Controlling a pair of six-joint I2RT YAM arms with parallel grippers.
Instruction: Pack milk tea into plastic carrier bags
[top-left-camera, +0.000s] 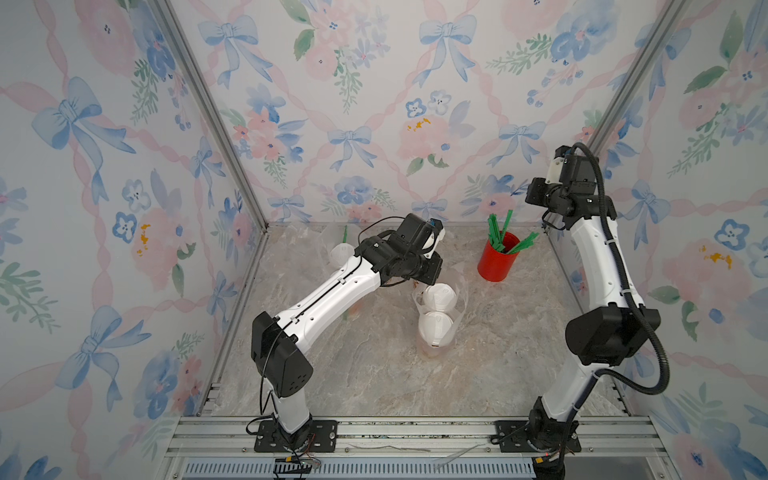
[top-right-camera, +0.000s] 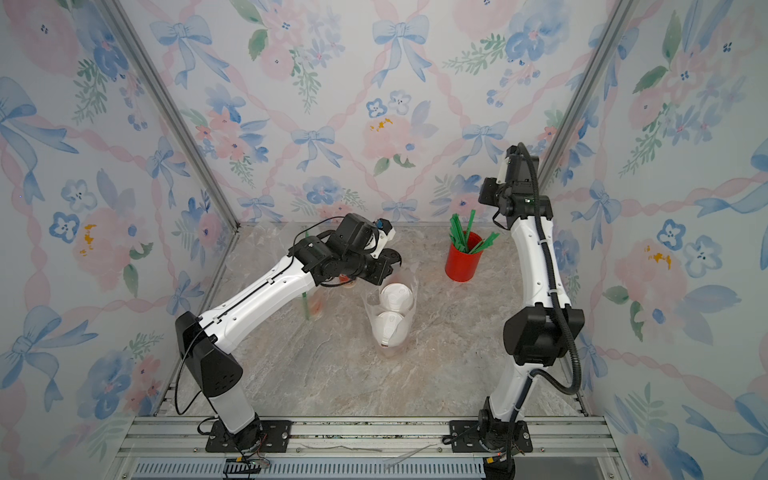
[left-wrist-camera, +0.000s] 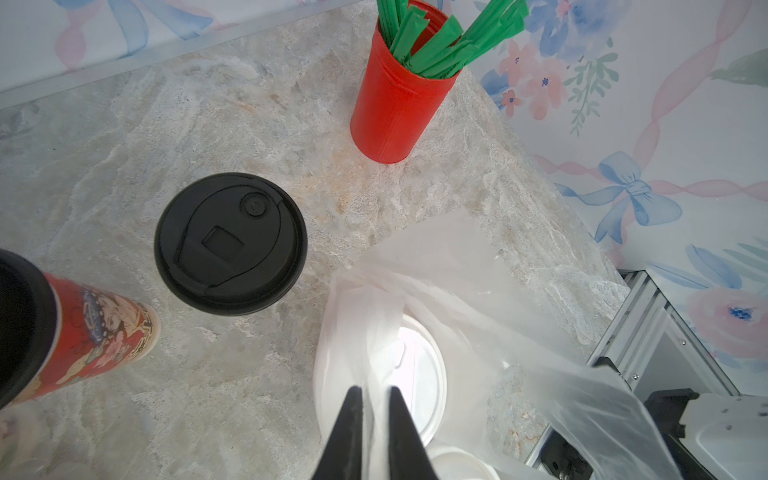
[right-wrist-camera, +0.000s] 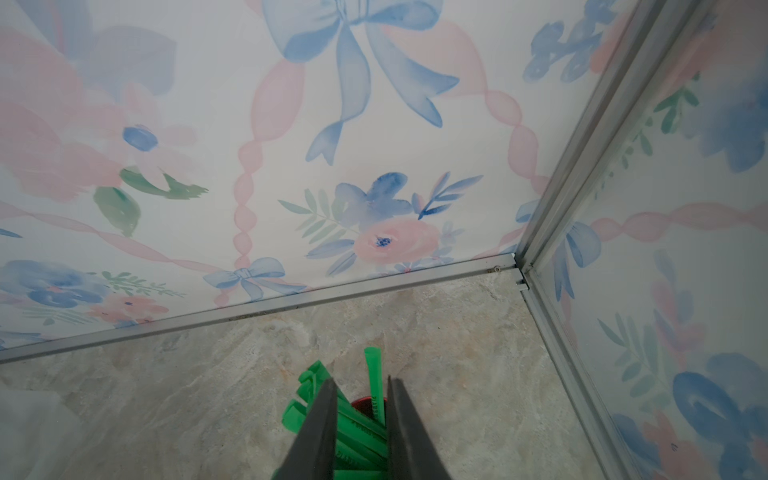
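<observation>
Two white-lidded cups stand inside a clear plastic bag in the middle of the table. Above the bag's far side is my left gripper, its fingers a little apart; bag film lies between them. My right gripper is raised above and to the right of the red cup, its fingers apart with nothing held. Green straws show past its tips, standing in the red cup. The left arm partly covers another clear bag at the left with a white lid in it.
In the left wrist view a black-lidded cup stands beside the bag, with a red printed cup farther left. Bare table lies right of the bag and in front of it.
</observation>
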